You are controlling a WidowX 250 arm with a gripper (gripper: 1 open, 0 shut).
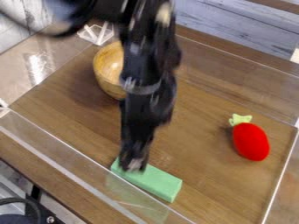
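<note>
My gripper [135,140], dark and motion-blurred, reaches down from the top over the lower middle, its fingertips just above or at the left end of a green block [156,183]. The blur hides the exact contact; the fingers look apart.
A wooden bowl [107,68] sits behind the arm at upper left. A red strawberry-like toy [251,141] lies at the right. The wooden board [216,79] is clear at upper right; a clear edge strip runs along the front left.
</note>
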